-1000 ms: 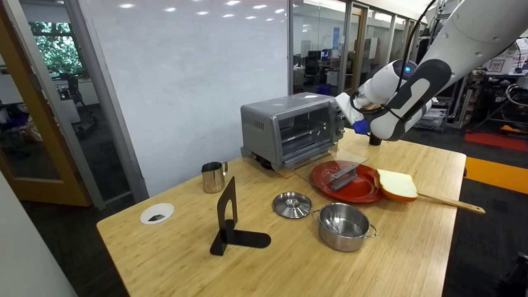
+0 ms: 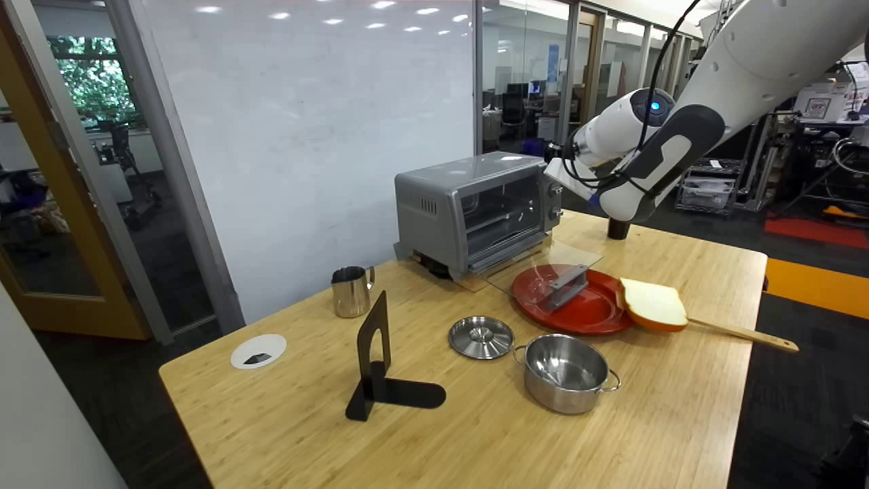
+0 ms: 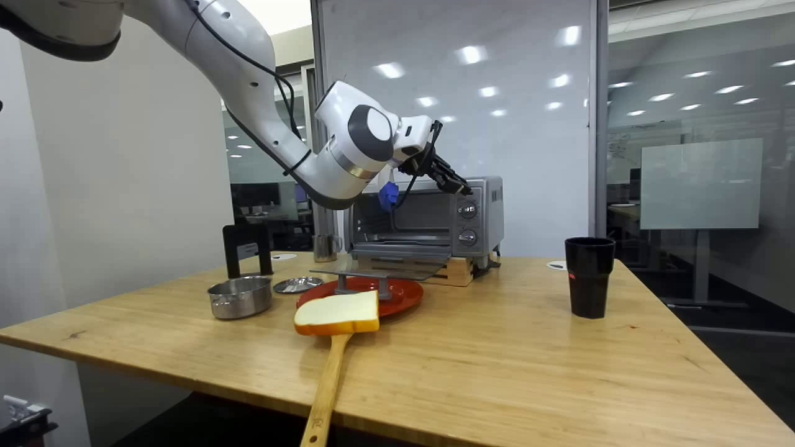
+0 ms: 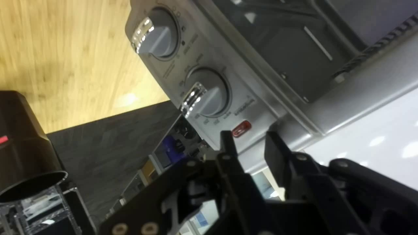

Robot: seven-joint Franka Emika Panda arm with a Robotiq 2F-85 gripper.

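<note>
The grey toaster oven (image 2: 468,212) stands on the table with its glass door (image 3: 380,264) lowered flat over a red plate (image 2: 599,310). My gripper is at the control end of the oven's front, close to its upper corner and above the upper knob (image 3: 467,209). In the wrist view, its dark fingers (image 4: 226,143) stand a narrow gap apart beside the red indicator light (image 4: 241,128). Through that gap the oven's edge shows; whether the fingers touch or grip it cannot be made out. The lower knob (image 4: 158,37) is farther from the fingers.
Bread (image 2: 654,305) rests on a wooden spatula (image 2: 745,333) by the plate. A steel pot (image 2: 564,373), its lid (image 2: 481,337), a metal pitcher (image 2: 351,292) and a black stand (image 2: 375,367) occupy the table. A black cup (image 3: 589,277) stands beyond the knob side.
In exterior view 1, the arm's wrist has moved left and upward, closer to the oven's control end, and turned. The oven and its lowered door appear in nearly the same place.
</note>
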